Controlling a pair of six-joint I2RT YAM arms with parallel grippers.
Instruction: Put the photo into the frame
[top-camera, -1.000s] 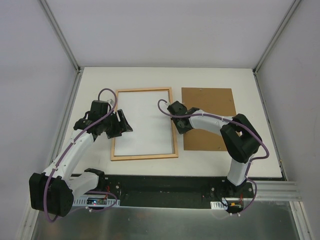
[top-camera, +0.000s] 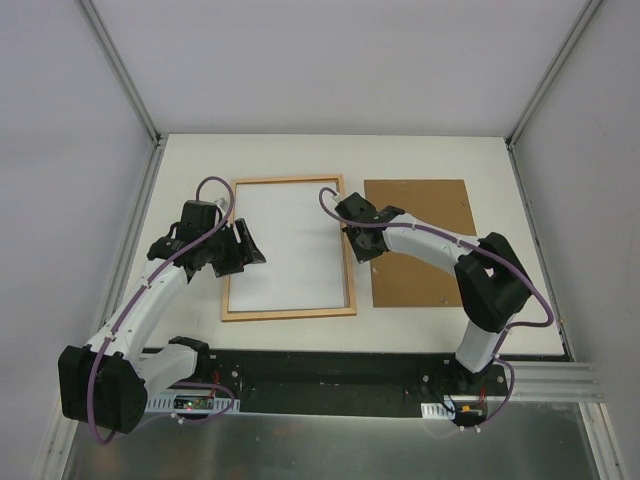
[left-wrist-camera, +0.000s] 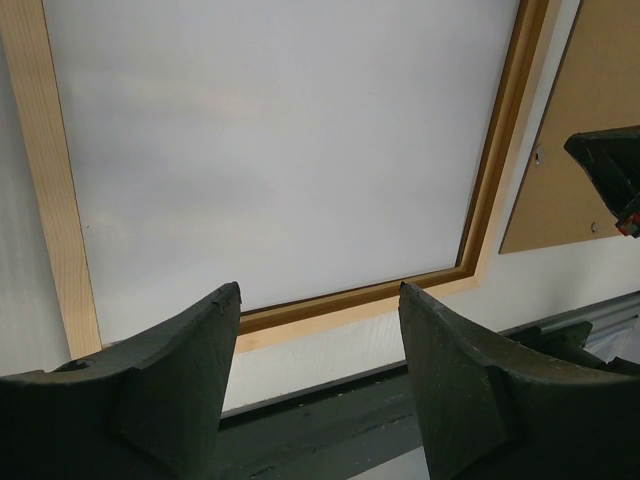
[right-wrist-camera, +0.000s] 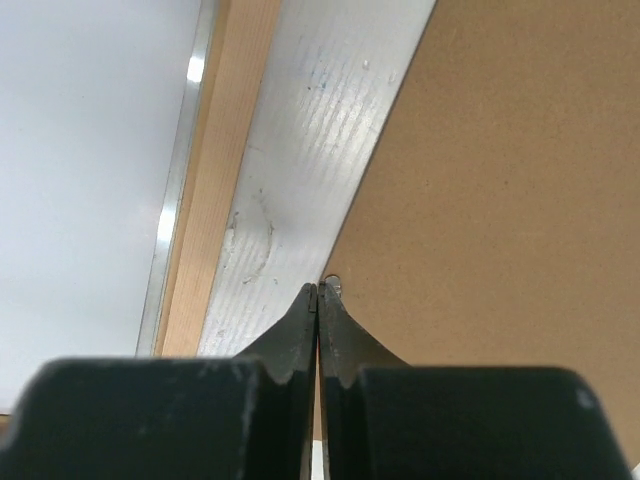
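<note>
A light wooden frame (top-camera: 348, 280) lies flat on the white table. Filling most of its inside is a plain white sheet (top-camera: 290, 245); no picture shows on it, and I cannot tell whether this is the photo. Over the frame's left part, my left gripper stands open and empty above the sheet's front edge. My right gripper is shut with nothing between its fingers. Its tips are at the left edge of a brown board (top-camera: 420, 285), by a small metal piece (right-wrist-camera: 333, 284) there. Whether they touch the board is unclear.
A narrow strip of bare table (right-wrist-camera: 290, 150) separates the frame from the board. The table's front edge runs close below both, with a dark gap (top-camera: 320, 375) beyond it. Behind the frame and board the table is clear.
My right gripper closed at the left edge of the board but did not get hold of it. The brown board has slid slightly toward the table's front and a little to the right. My right arm has shifted slightly; the left arm and the frame stay where they were.
</note>
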